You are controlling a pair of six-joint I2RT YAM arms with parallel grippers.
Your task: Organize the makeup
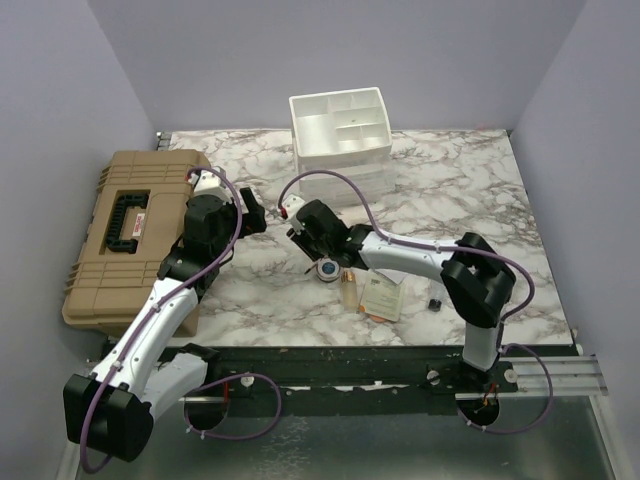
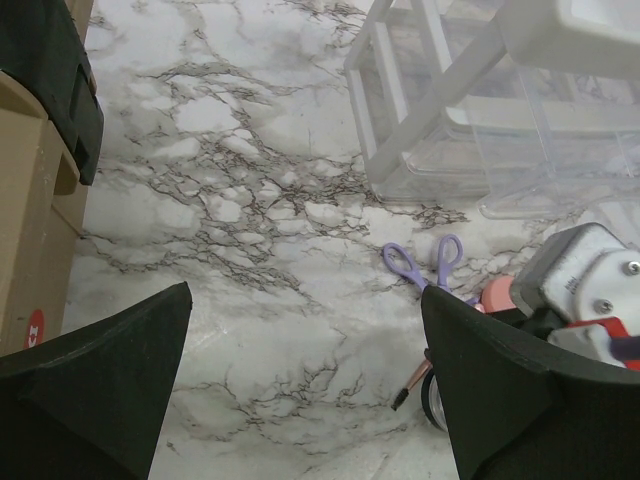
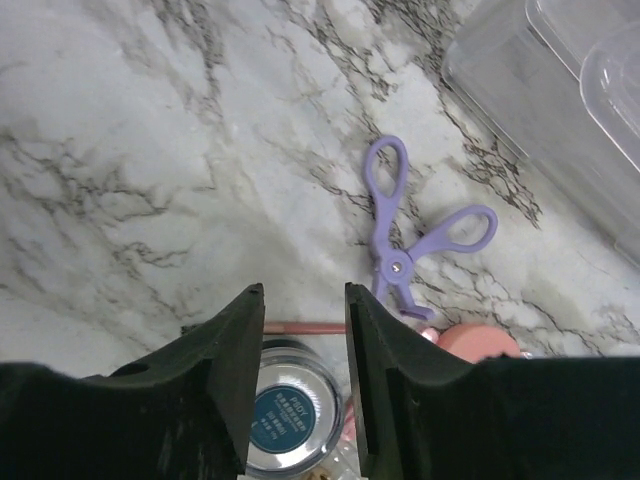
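Observation:
My left gripper hangs open above bare marble left of the clear organizer (image 1: 340, 130), with nothing between its fingers. My right gripper is part open over the small items at the table's middle, its fingertips slightly apart. Beneath it show purple scissors (image 3: 395, 265), a slim pink-handled brush (image 3: 300, 328), a round silver jar (image 3: 290, 430) with a blue label and a pink round compact (image 3: 476, 340). In the top view, the arm hides the scissors; a gold-capped bottle (image 1: 349, 295) and a pale palette (image 1: 381, 298) lie nearer the front.
A tan hard case (image 1: 105, 260) fills the table's left side. A small dark-capped item (image 1: 434, 303) lies front right. The marble top is clear at the back right and at the front between the hard case and the small items.

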